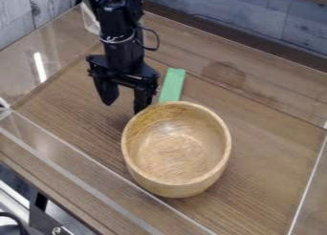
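Note:
The black gripper (pixel 122 91) hangs open at the upper left of the camera view, low over the wooden surface. A large light wooden bowl (pixel 175 154) sits empty just to its lower right. A green block (pixel 174 82) lies flat behind the bowl, right of the gripper.
The wooden surface is clear to the right and at the left. Walls run along the back and the left, with a pale object partly hidden behind the arm at the top.

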